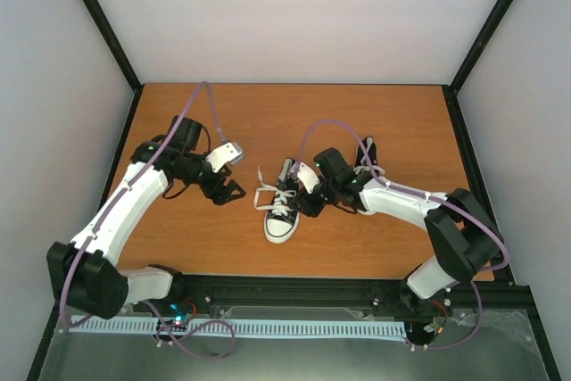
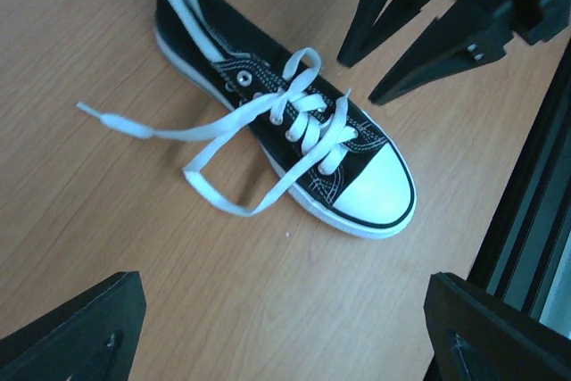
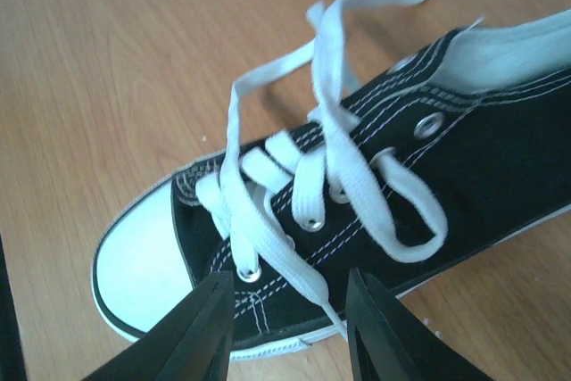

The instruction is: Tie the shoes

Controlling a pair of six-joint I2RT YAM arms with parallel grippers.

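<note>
A black low-top shoe [image 1: 280, 226] with a white toe cap and sole stands on the table, its toe toward the front. Its white laces [image 2: 214, 131] lie loosely crossed over the eyelets, one end looping out to the side. Close at the shoe's right side is my right gripper; its fingers are apart, and a lace end [image 3: 332, 317] runs down into the gap between the tips without being gripped. To the left of the shoe, my left gripper hangs over bare wood, open and empty.
A second black shoe [image 1: 368, 149] stands to the right, partly hidden behind my right arm. Bare table [image 1: 205, 243] lies left of and in front of the first shoe. A dark frame rail [image 1: 268, 283] runs along the front edge.
</note>
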